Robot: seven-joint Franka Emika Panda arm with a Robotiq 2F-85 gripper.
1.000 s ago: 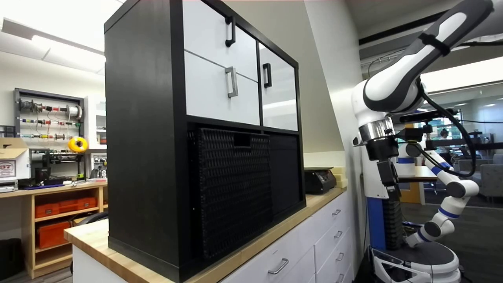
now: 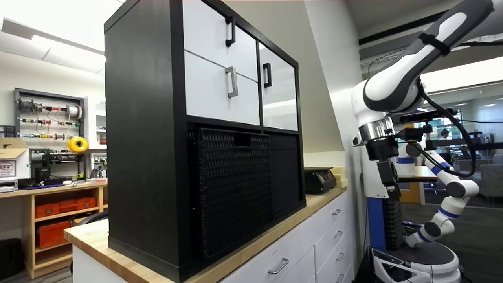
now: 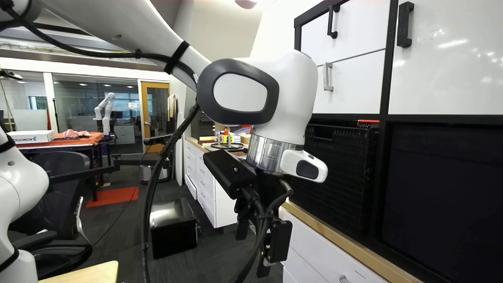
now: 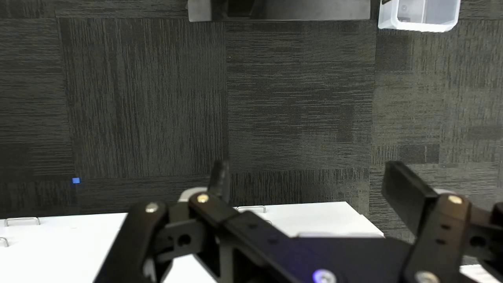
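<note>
My gripper hangs pointing down in open air, its two fingers spread wide with the floor and the white drawer fronts below them. It is open and empty. In exterior view 1 the gripper (image 2: 394,191) is right of the black cabinet (image 2: 144,141), well apart from it. Two stacked white drawers fill the cabinet's upper left: the top one (image 2: 205,28) has a black handle, the lower one (image 2: 207,89) a silver handle (image 2: 232,82). Beside them is a shut white door (image 2: 281,101) with a black handle. Below, a black woven basket (image 2: 235,184) sits in its compartment.
The cabinet stands on a wooden counter (image 2: 268,236) over white drawers with metal handles. A black device (image 2: 320,181) is farther along the counter. On the floor are a black box (image 3: 173,236) and a clear bin (image 4: 419,16). Another white arm (image 3: 19,184) stands at left.
</note>
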